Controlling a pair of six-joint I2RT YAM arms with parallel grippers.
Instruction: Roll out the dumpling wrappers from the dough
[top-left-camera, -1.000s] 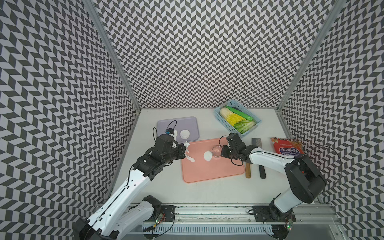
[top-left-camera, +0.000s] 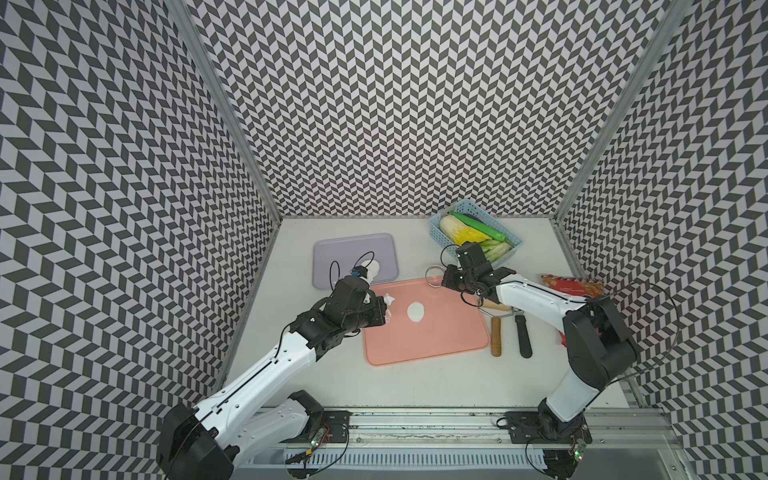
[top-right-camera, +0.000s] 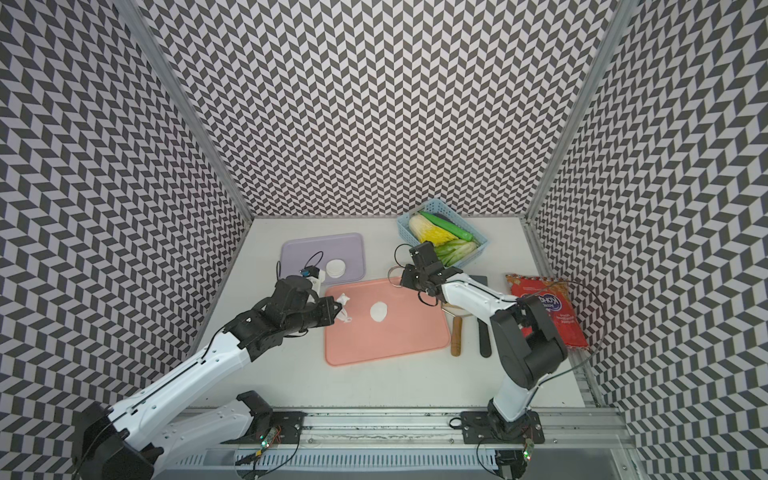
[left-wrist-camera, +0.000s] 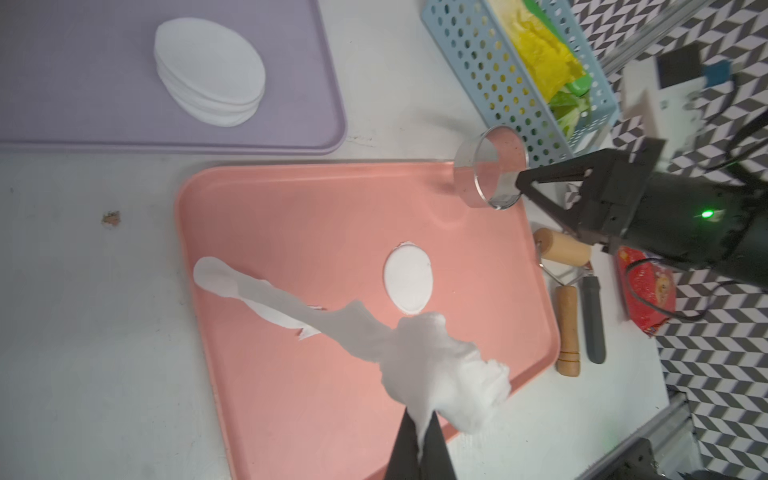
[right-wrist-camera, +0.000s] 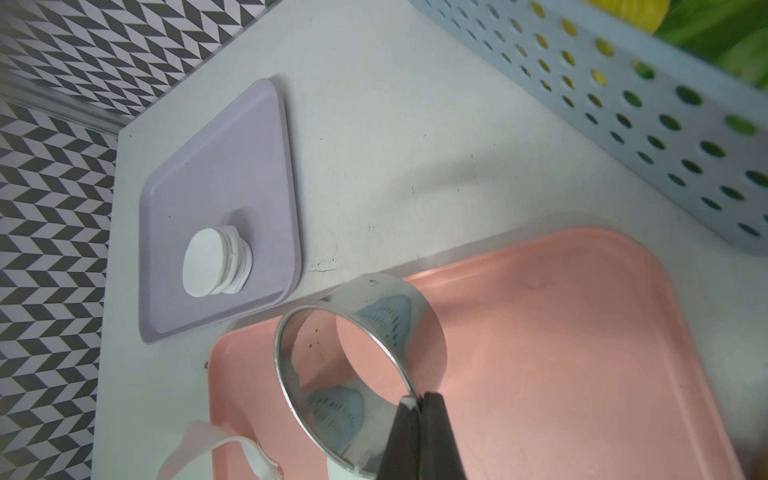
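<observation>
My left gripper is shut on a crumpled strip of white dough (left-wrist-camera: 432, 360), which hangs over the left part of the pink tray (left-wrist-camera: 288, 400). One round white wrapper (left-wrist-camera: 408, 277) lies flat near the tray's middle. My right gripper is shut on the rim of a round metal cutter (right-wrist-camera: 364, 320), held over the tray's back right area. A stack of white wrappers (left-wrist-camera: 209, 64) lies on the lilac tray (right-wrist-camera: 216, 176) at the back left.
A blue basket of vegetables (top-left-camera: 476, 232) stands at back right. A rolling pin (top-left-camera: 496, 336), a black-handled tool (top-left-camera: 525, 336) and a red bag (top-right-camera: 560, 320) lie at the right. The table left of the trays is clear.
The left gripper has moved slightly right and toward the tray's middle, carrying the dough strip.
</observation>
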